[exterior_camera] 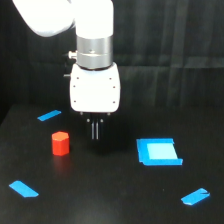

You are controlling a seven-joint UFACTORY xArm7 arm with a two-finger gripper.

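A white robot arm comes down from the top left, ending in a gripper [95,128] with thin dark fingers hanging just above the black table [110,190]. A red hexagonal block [60,143] stands to the lower left of the gripper, apart from it. To the right lies a blue-edged square with a pale centre [159,151]. The fingers are dark against the dark background, so whether anything is between them is hard to see.
Blue tape strips lie at the upper left [49,115], lower left [24,188] and lower right [195,196]. The front and middle of the table are clear. A dark curtain hangs behind.
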